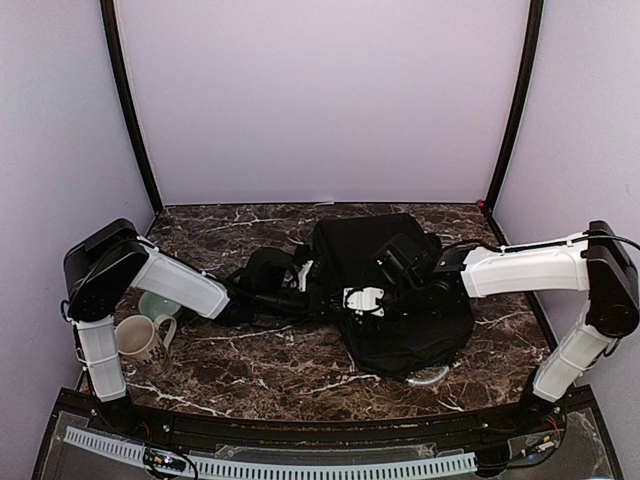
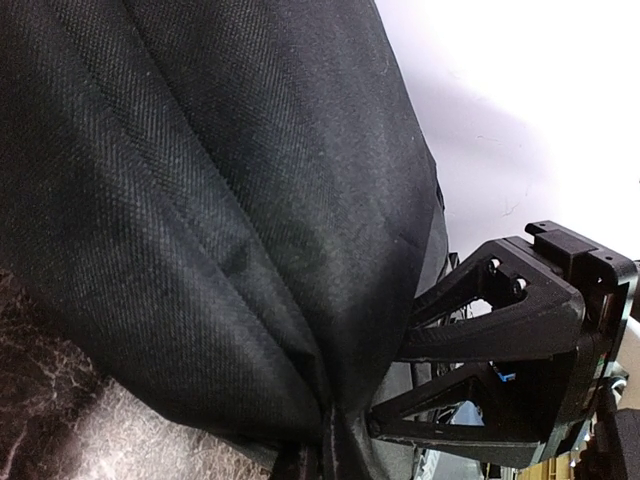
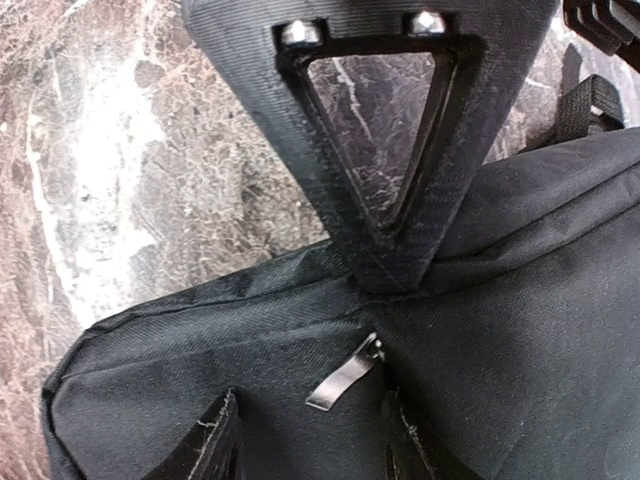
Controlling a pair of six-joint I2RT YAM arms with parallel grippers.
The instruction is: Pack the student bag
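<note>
A black fabric bag [image 1: 410,340] lies on the marble table, filling much of both wrist views. My left gripper [image 1: 320,305] is at the bag's left edge; in the left wrist view it is shut at gathered cloth at the bottom of the frame. My right gripper stands open over the bag's seam near a small metal zipper pull [image 3: 340,375], which lies between and just above its fingertips. The top view partly hides the right fingertips.
A beige mug [image 1: 140,340] and a pale green round item [image 1: 158,305] stand on the left of the marble table [image 1: 240,375]. Walls [image 1: 330,100] bound the back and sides.
</note>
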